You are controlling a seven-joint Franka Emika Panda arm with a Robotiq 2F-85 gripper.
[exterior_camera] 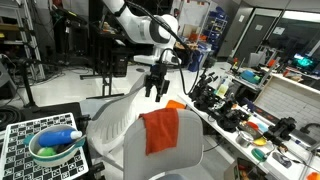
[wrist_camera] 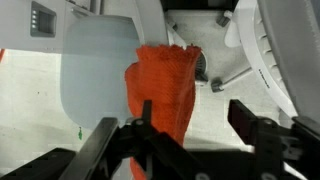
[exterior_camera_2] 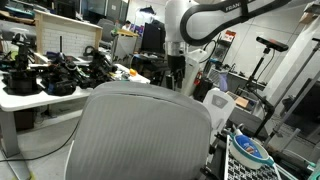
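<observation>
A red-orange cloth (exterior_camera: 160, 130) hangs draped over the top edge of a light grey chair (exterior_camera: 178, 152). My gripper is open, with its dark fingers (wrist_camera: 105, 140) spread wide apart. In exterior view 1 the gripper (exterior_camera: 156, 96) hangs above and slightly behind the cloth, apart from it. Seen from the wrist, the cloth (wrist_camera: 165, 85) runs below and between the fingers, more toward the left one, and nothing is gripped. Exterior view 2 shows the chair back (exterior_camera_2: 140, 135) in front of the arm; no cloth is visible there.
A white chair (exterior_camera: 118, 118) stands left of the cloth. A teal bowl (exterior_camera: 55, 142) with several items sits on a black-and-white checkered surface (exterior_camera: 15, 155) at the left. Cluttered tables (exterior_camera: 255, 130) line the right side.
</observation>
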